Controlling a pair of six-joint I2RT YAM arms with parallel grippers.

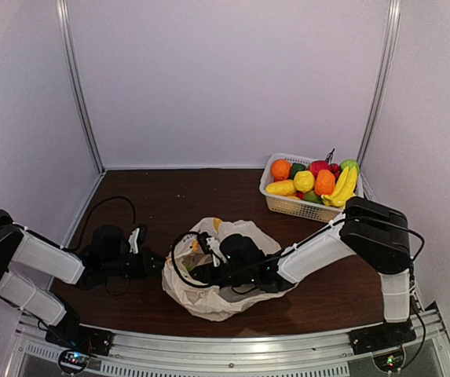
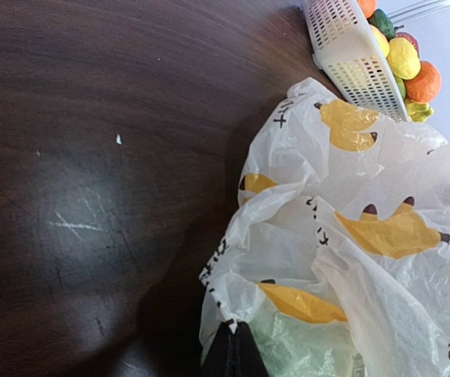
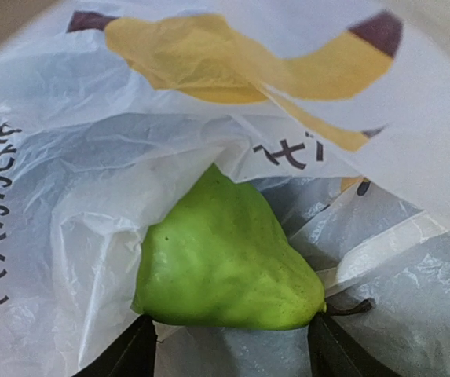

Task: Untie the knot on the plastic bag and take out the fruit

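Observation:
The white plastic bag [image 1: 209, 306] lies with its mouth spread on the dark table, yellow banana prints on its film. My left gripper is shut on the bag's left rim, a bit of film at its tips. Inside the bag, in the right wrist view, sits a green pepper-like fruit [image 3: 221, 259] with a dark stem. My right gripper reaches into the bag with its fingers apart, one fingertip near each side of the fruit's lower edge. Whether they touch it I cannot tell. From above, the right arm hides much of the bag's inside.
A white basket [image 1: 287, 206] full of coloured fruit stands at the back right of the table. Bare tabletop lies behind the bag and to its left. Walls enclose the back and sides, and a metal rail [image 1: 232, 345] runs along the front.

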